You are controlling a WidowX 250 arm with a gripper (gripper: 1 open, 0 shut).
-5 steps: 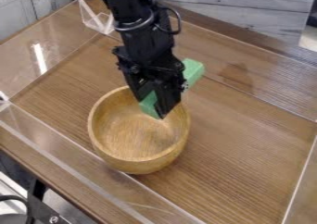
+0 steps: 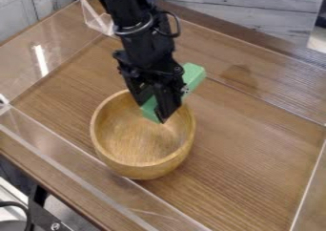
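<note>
A black robot arm reaches down from the top centre, its gripper (image 2: 151,92) shut on a green object (image 2: 163,99) whose lower part shows between and below the fingers, with another part out to the right. It hangs over the back part of a round wooden bowl (image 2: 140,149). The bowl looks empty where it is visible; its back rim is partly hidden by the gripper.
The wooden table (image 2: 242,168) is clear to the right and behind. A whitish board (image 2: 254,15) stands along the back. Clear plastic strips line the left side, and a black cable lies at the lower left.
The gripper and green object have shifted slightly to the left over the bowl. The bowl has not moved.
</note>
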